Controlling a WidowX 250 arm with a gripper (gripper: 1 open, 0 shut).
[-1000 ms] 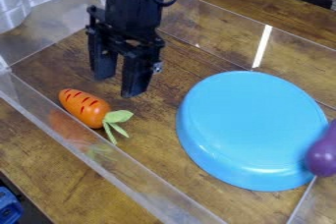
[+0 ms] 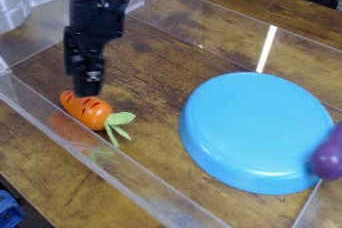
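The dark gripper [image 2: 84,72] hangs at the upper left of the camera view, its fingers pointing down just above an orange toy carrot [image 2: 87,110]. The carrot lies on the wooden floor of a clear-walled bin, its green leaves toward the right. The gripper looks open with nothing between its fingers, though it is somewhat blurred.
A large light blue plate or lid [image 2: 254,130] takes up the right of the bin, with a purple object [image 2: 325,155] at its right edge. Clear walls bound the space. The middle and back floor are bare. A blue item [image 2: 8,212] sits at the lower left corner.
The gripper has moved left, from above the middle of the floor to over the left side near the carrot. The carrot, blue plate and purple object have not moved.
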